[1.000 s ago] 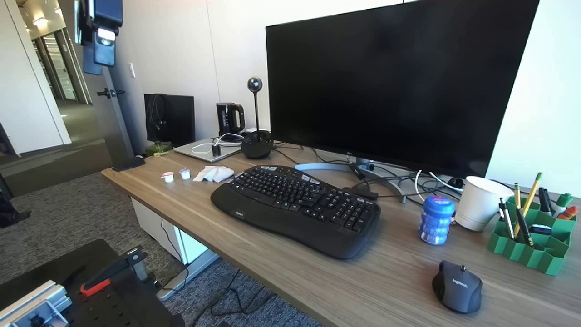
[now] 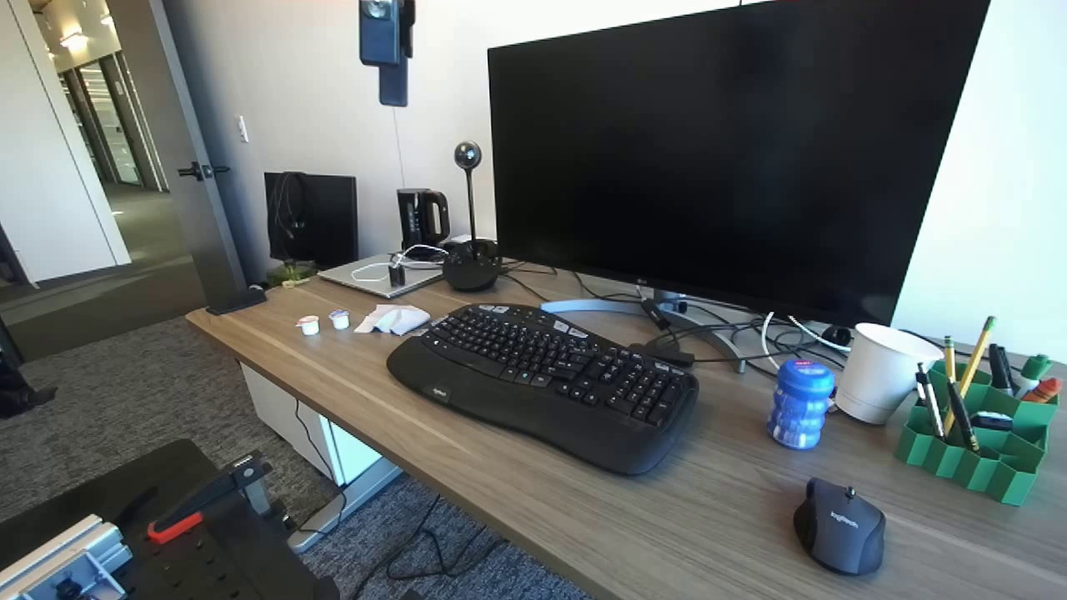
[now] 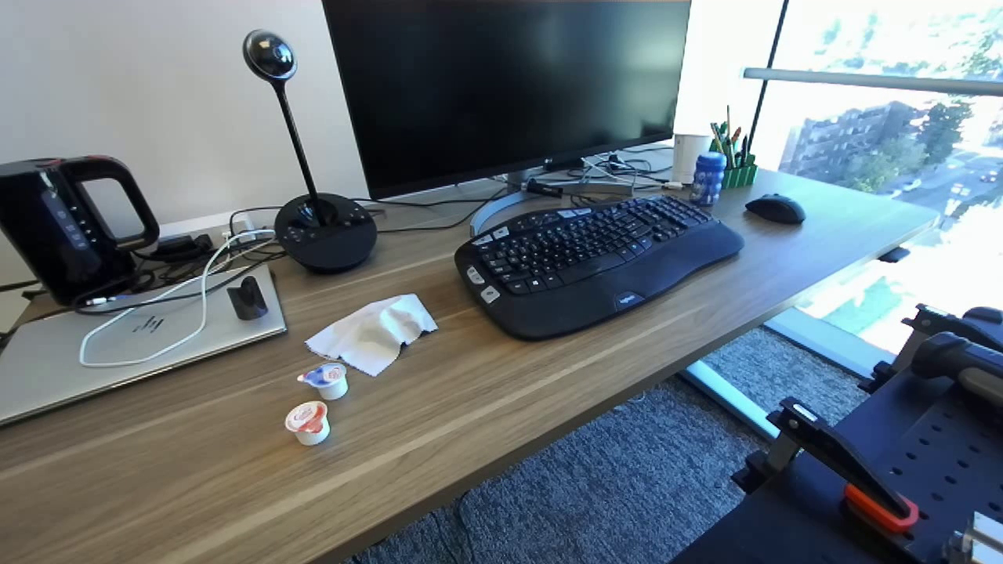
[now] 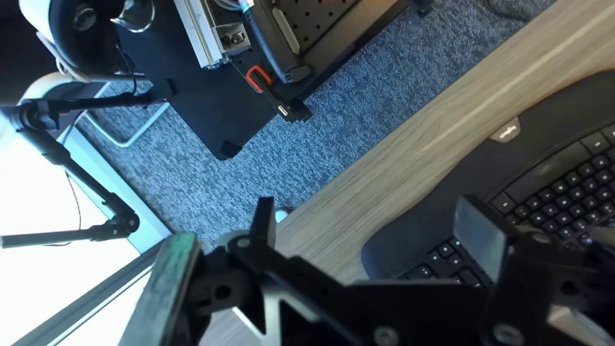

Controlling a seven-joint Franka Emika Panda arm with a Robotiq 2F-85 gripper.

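In the wrist view my gripper stands open, its two fingers wide apart with nothing between them. It hangs above the desk's front edge, and the black keyboard shows partly behind the right finger. At the top of exterior view 1, dark fingers hang in the air well above the desktop; the rest of the arm is cut off. Exterior view 2 does not show the gripper. On the desk lie a crumpled white cloth and two small creamer cups, one blue-lidded, one red-lidded.
A large monitor stands behind the keyboard. Rightward are a blue bottle, white cup, green pen holder and mouse. Leftward are a camera stand, laptop and kettle. The desk's front strip is clear.
In exterior view 1 the gripper has moved to the right and somewhat higher in the picture, and less of it shows. The desk objects have stayed in place.
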